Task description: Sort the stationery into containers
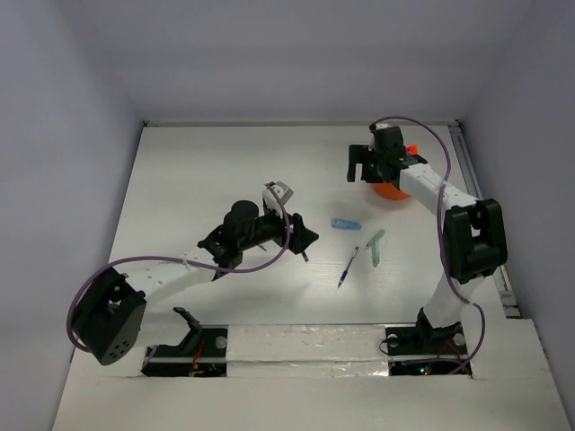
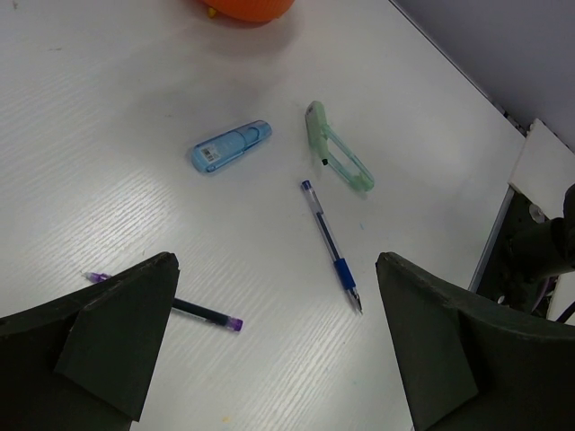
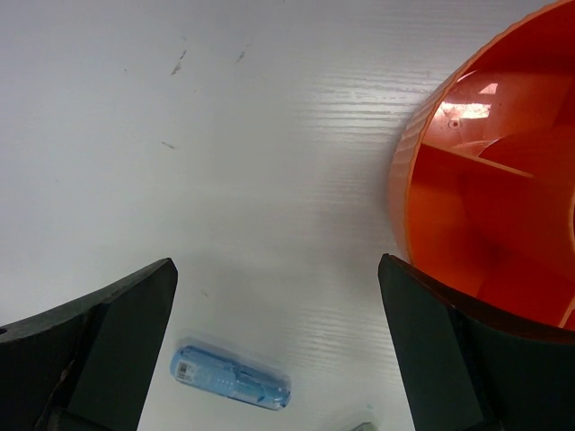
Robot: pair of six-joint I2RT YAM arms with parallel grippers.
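An orange divided container [image 3: 485, 224] stands at the back right, partly under my right gripper, which is open with nothing between its fingers at the container's left side. A blue stationery piece [image 1: 346, 224] lies in front of it, with a green item [image 2: 350, 171] and a blue pen [image 2: 328, 238] nearer the front. My left gripper hangs open above the middle-left of the table, over a dark purple-tipped pen [image 2: 205, 312] lying on the table.
The back and left of the white table [image 1: 180, 171] are otherwise clear. Walls enclose it at the back and both sides.
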